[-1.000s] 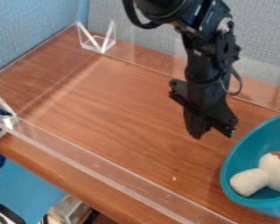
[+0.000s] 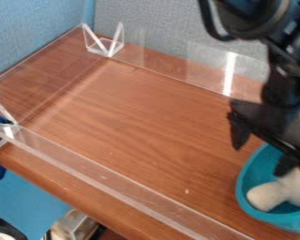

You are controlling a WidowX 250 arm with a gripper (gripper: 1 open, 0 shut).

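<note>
My black gripper (image 2: 264, 144) is open at the right, tilted over a blue bowl (image 2: 259, 169), its fingers above the bowl and partly hiding it. A white plush toy (image 2: 272, 195) lies in the bowl, its upper part partly hidden behind the gripper.
The wooden table (image 2: 134, 122) is clear through the middle and left. Clear low barriers run along its edges, with white corner brackets (image 2: 104, 44) at the back left and at the near left. A grey padded wall stands behind.
The arm has swung right, from over bare table to over the bowl, and now covers part of the bowl and toy.
</note>
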